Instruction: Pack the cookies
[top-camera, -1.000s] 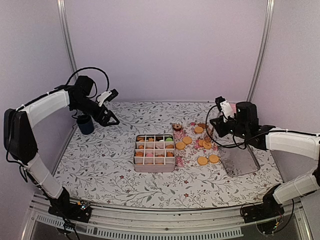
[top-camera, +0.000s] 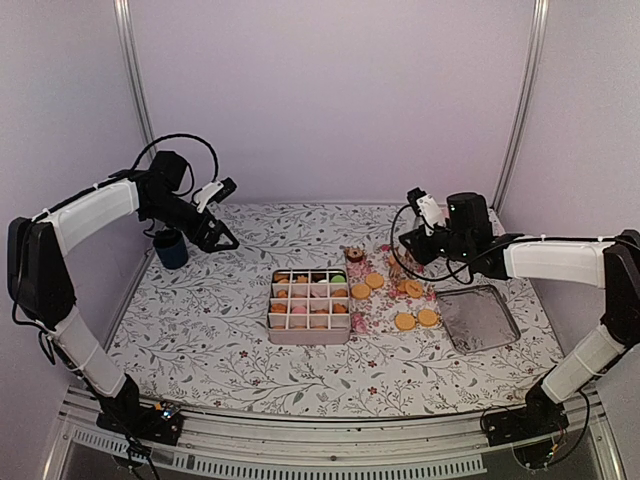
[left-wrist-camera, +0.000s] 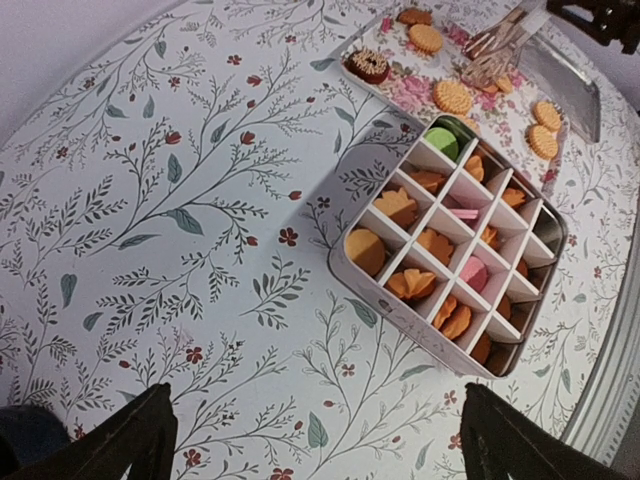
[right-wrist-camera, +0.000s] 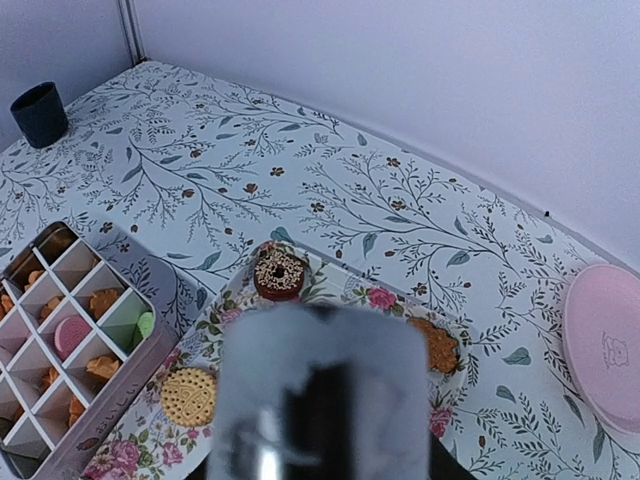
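Observation:
The divided box (top-camera: 309, 338) stands mid-table, most compartments holding cookies; its right corner cell (left-wrist-camera: 547, 231) looks empty in the left wrist view. Beside it, a floral tray (right-wrist-camera: 150, 425) carries a sprinkled chocolate donut (right-wrist-camera: 279, 273), a round biscuit (right-wrist-camera: 188, 397), a brown cookie (right-wrist-camera: 438, 346) and several others. My right gripper (top-camera: 413, 247) is over this tray, shut on a clear tool (left-wrist-camera: 503, 45). The tool's blurred upper part fills the lower middle of the right wrist view, hiding its tip. Left of the box, my left gripper (top-camera: 221, 238) hangs open and empty.
At the right lies a grey metal tray (top-camera: 480, 318). A pink plate (right-wrist-camera: 608, 350) is at the far right and a dark cup (top-camera: 170, 250) at the far left. Between left gripper and box, the patterned tablecloth (left-wrist-camera: 230, 250) is clear.
My right gripper has shifted left over the floral tray, the clear tool moving with it. The left arm and the box stay where they were.

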